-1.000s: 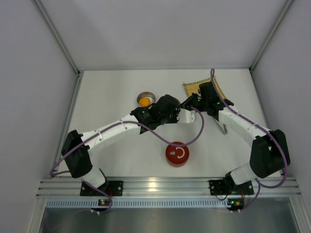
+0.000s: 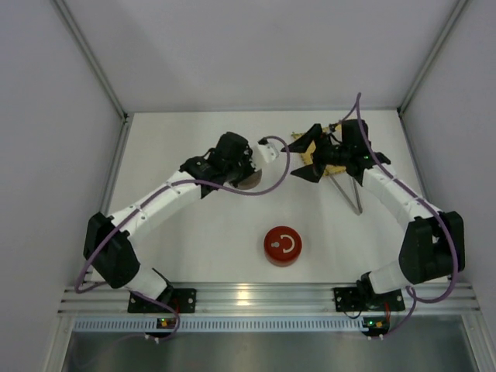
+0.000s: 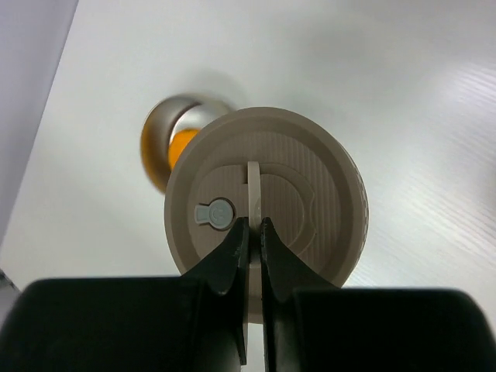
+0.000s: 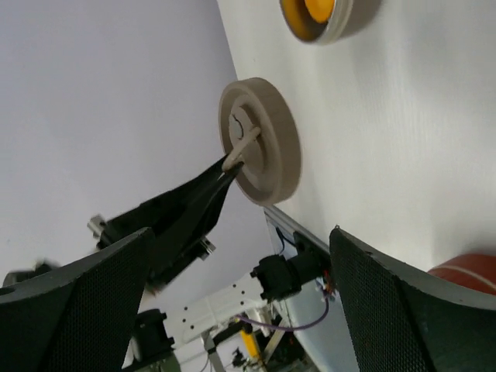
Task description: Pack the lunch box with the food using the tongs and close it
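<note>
My left gripper is shut on the upright handle of a round grey-brown lid [image 3: 333, 194]. In the right wrist view the lid [image 4: 283, 143] hangs tilted from the dark fingers, clear of the table. Behind it in the left wrist view is an open metal-lined bowl [image 3: 159, 136] with an orange item [image 3: 180, 145] inside, partly covered from sight by the lid. From above, the left arm hides this bowl. My right gripper stands wide open, empty, to the right of the lid. A red round lunch box [image 2: 283, 246], its lid on, sits at front centre.
A yellow mat [image 2: 302, 146] lies at the back right, mostly under the right arm. Two grey sticks [image 2: 356, 203] lie near it, partly covered. Free table [image 2: 159, 143] stretches across the left and back left.
My left gripper has moved left and back with the lid, away from the right gripper and over the bowl as seen from above. The right gripper has opened wide and shifted slightly right.
</note>
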